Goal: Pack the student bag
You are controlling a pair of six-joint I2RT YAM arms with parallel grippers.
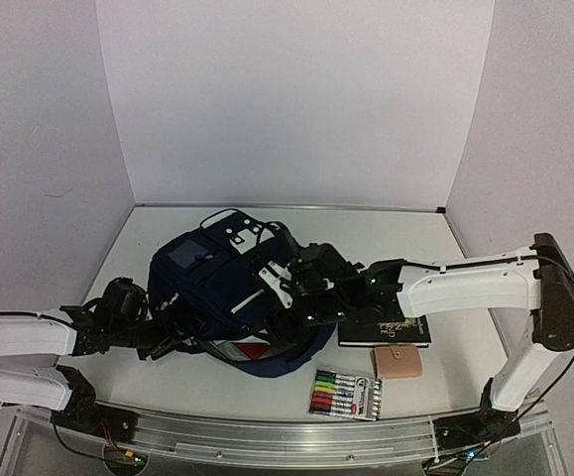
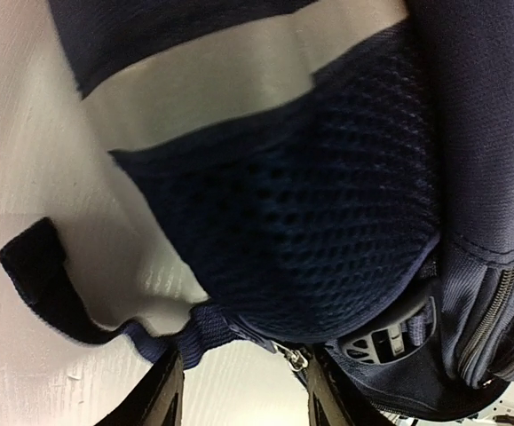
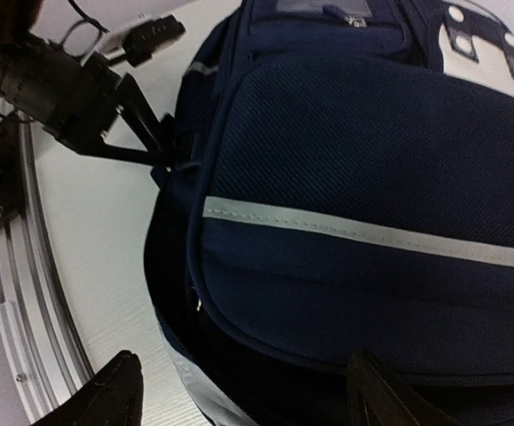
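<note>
A navy student bag (image 1: pixel 207 263) lies on the table at left centre, its mouth facing the front. Inside the mouth a grey lining and a red patch (image 1: pixel 253 350) show. My left gripper is at the bag's left side, fingers apart, with a strap end and a zip pull near the tips; nothing looks clamped. Over the front flap stands my right gripper, wide open above the bag's mouth edge. A black book (image 1: pixel 384 332) lies right of the bag, partly hidden by the right arm. In front of it are a pink wallet (image 1: pixel 398 362) and a marker set (image 1: pixel 346 395).
A loose navy strap (image 2: pixel 70 311) trails on the table beside the bag's left side. A metal rail (image 1: pixel 267 436) runs along the front edge. Bare table shows behind the bag and at the far right.
</note>
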